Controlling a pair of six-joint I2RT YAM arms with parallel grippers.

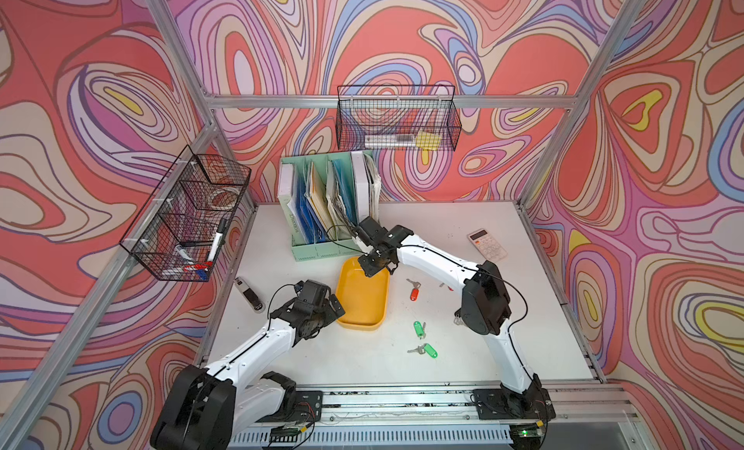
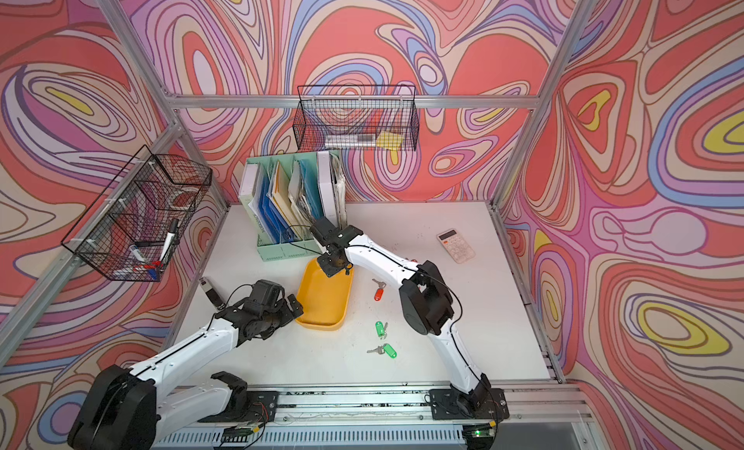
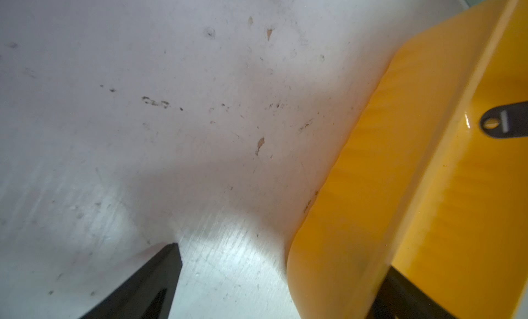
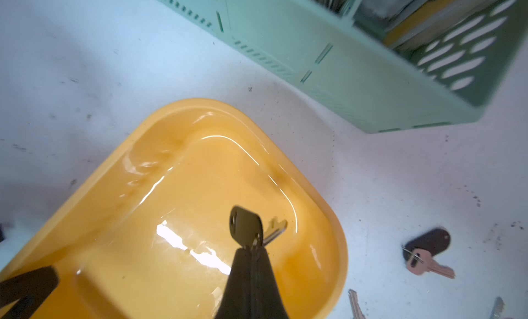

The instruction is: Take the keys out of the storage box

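Observation:
The yellow storage box [image 1: 361,326] stands mid-table. Above its far end, my right gripper is shut on a key with a dark tag. The dark tag [image 4: 245,226] sticks out past the fingertips, the key [image 4: 276,230] beside it. In the left wrist view this tag [image 3: 506,121] hangs over the box interior. My left gripper is open astride the box's near left wall, one finger outside with a gap to the wall, the other inside, partly hidden by the rim. The visible box floor looks empty; part is hidden by the right arm.
Right of the box lie keys with a red tag [image 1: 414,293], green tags [image 1: 419,329] and a black tag [image 4: 431,242]. A green crate of folders [image 1: 321,252] stands close behind. A phone [image 1: 248,295] lies left, a calculator [image 1: 487,246] far right.

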